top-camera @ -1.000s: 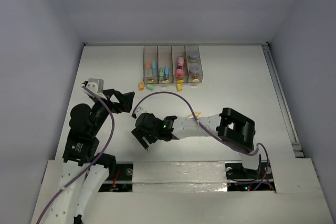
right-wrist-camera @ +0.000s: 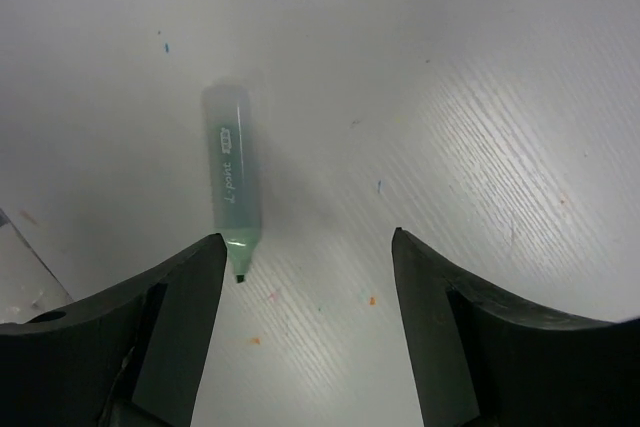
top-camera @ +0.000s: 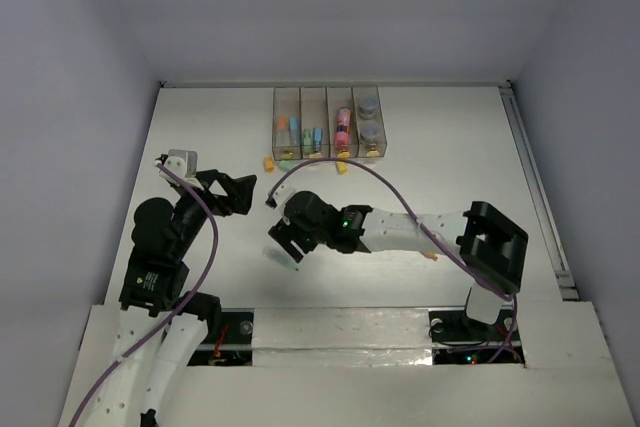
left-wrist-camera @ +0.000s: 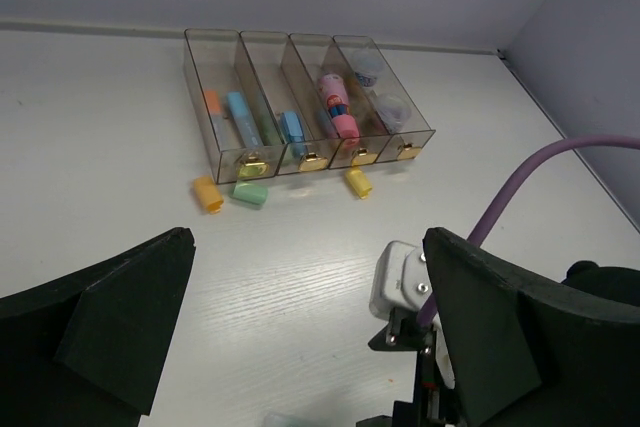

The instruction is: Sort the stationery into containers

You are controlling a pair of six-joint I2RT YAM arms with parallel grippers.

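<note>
A clear divided organizer (top-camera: 328,122) at the back holds pens, a pink item and round pots in its compartments. In front of it lie a yellow-orange piece (left-wrist-camera: 207,194), a green piece (left-wrist-camera: 249,192) and a yellow piece (left-wrist-camera: 358,183). A translucent green paint pen (right-wrist-camera: 232,167) lies on the table below my right gripper (top-camera: 282,237), whose fingers are apart with nothing between them; the pen is just left of the gap in the right wrist view. My left gripper (top-camera: 232,195) is open and empty over the table's left part.
The white table (top-camera: 450,137) is mostly clear at the right. Walls enclose it at back and sides. A small orange item (top-camera: 430,256) is partly hidden by the right arm. Purple cables arch over both arms.
My right gripper has moved toward the back right, uncovering the green pen, with the arm shifting rightward. The left arm is still.
</note>
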